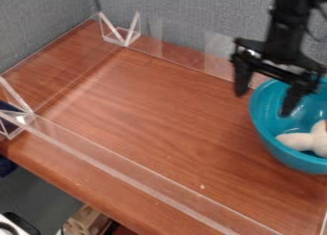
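My black gripper [267, 84] is at the upper right of the camera view, blurred, with its fingers spread open and nothing seen between them. It hangs over the rim of a turquoise bowl [274, 129]. Inside the bowl lies a white, rounded object [299, 141], apparently below and beside the gripper.
A wooden table [153, 134] fills most of the view, bare in the middle and left. Clear barriers with white corner brackets [120, 31] edge it. Grey walls stand behind and at left; a gap with dark items lies at bottom left.
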